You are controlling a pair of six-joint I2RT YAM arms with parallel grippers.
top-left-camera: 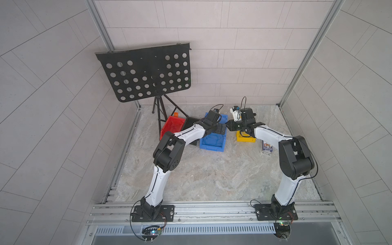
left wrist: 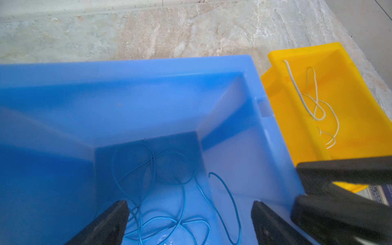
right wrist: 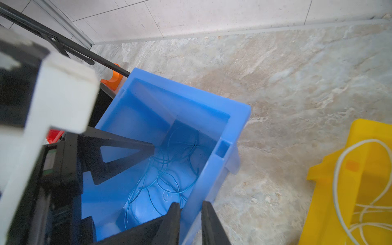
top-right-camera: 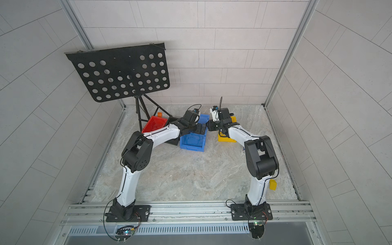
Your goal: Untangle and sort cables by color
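Thin blue cables [left wrist: 153, 163] lie in loose loops on the floor of the blue bin [left wrist: 163, 67]. In the yellow bin [left wrist: 359, 122] are white cables [left wrist: 335, 118], one thicker piece resting against its inner wall near the rim. My left gripper is over the blue bin with its fingers wide apart, open and empty. Close by, at the bin's right-hand rim, is my right gripper. Its fingertips stand a small gap apart, with only the rim and table showing between them. In the top views the arms partly cover both bins.
A red bin [top-left-camera: 173, 125] and a mostly covered black bin [top-left-camera: 190, 122] stand to the left, beside the legs of a black perforated stand [top-left-camera: 149, 73]. A small printed box [top-left-camera: 267, 147] lies right of the yellow bin. The front of the table is clear but for a small yellow block at the right, beside my right arm.
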